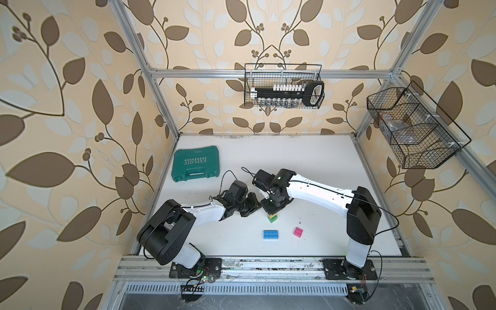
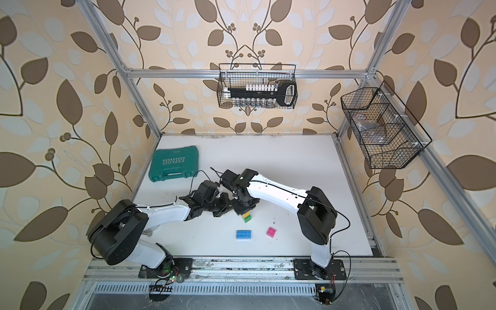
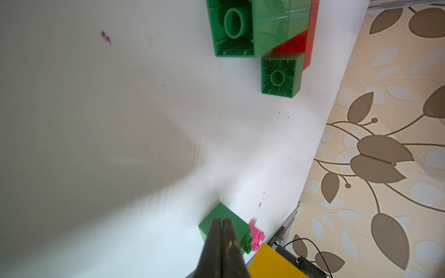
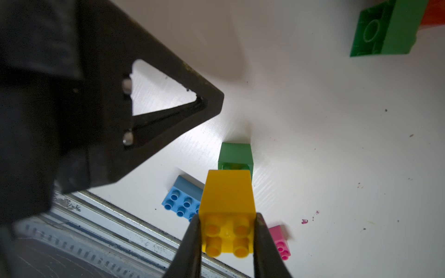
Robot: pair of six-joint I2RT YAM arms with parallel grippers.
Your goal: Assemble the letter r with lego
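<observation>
A yellow brick (image 4: 229, 192) sits between the two fingers of my right gripper, which is shut on it. Behind the yellow brick in the right wrist view stands a green brick (image 4: 235, 153), partly covered; I cannot tell whether they touch. My left gripper is shut, nothing showing between its fingers. That green brick (image 3: 224, 214) and the yellow brick (image 3: 275, 264) appear beyond its tips in the left wrist view. A group of green bricks (image 3: 280, 23) and a red brick (image 3: 308, 39) lies on its side; the arms hide it in the top views.
A blue brick (image 1: 270, 234) and a pink brick (image 1: 298, 232) lie toward the table's front edge. At the back left rests a green case (image 1: 195, 163). Both gripper heads stand close together mid-table. The back and right of the table are otherwise clear.
</observation>
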